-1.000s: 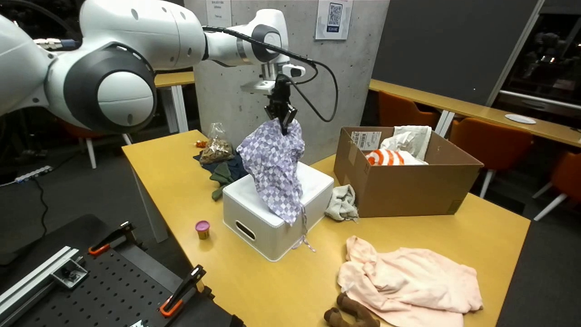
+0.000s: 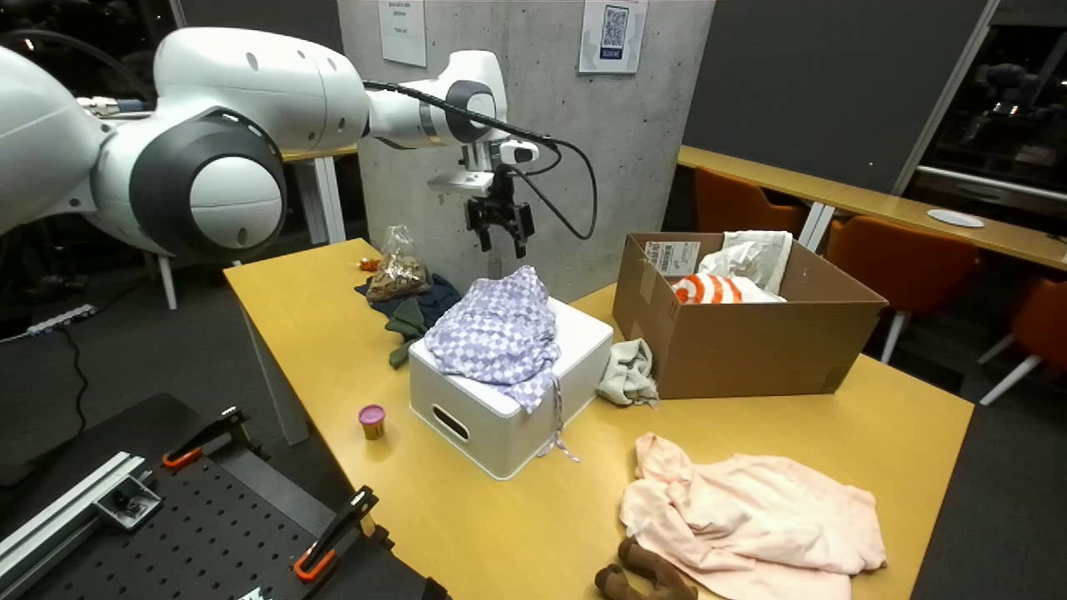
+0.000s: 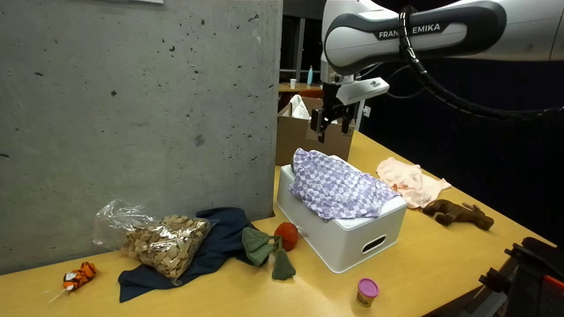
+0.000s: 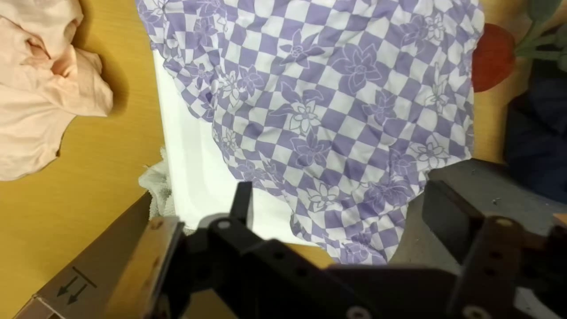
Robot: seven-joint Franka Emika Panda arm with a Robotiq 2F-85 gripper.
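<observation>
A purple-and-white checkered cloth (image 2: pixel 496 335) with a flower print lies draped over the white box (image 2: pixel 580 340). In exterior view 2 the cloth (image 3: pixel 338 187) covers most of the box top and hangs a little over the near side. My gripper (image 2: pixel 502 245) hovers above the cloth, fingers apart and nothing between them. From the wrist view, the gripper shows its two fingers spread wide, with the cloth (image 4: pixel 319 117) spread out below. A bare strip of the white box (image 4: pixel 191 154) shows at the left.
A cardboard box (image 2: pixel 750 345) holding cloths stands right of the white box, a grey cloth (image 2: pixel 628 372) between them. Pink fabric (image 2: pixel 760 510) and a brown plush (image 2: pixel 645 575) lie in front. A purple-lidded tub (image 2: pixel 372 421) sits left; a bag of brown paper (image 3: pixel 166 243) lies on dark cloth.
The gripper held the cloth raised a second ago. It has since opened, shifted slightly left, and the cloth has dropped onto the white box.
</observation>
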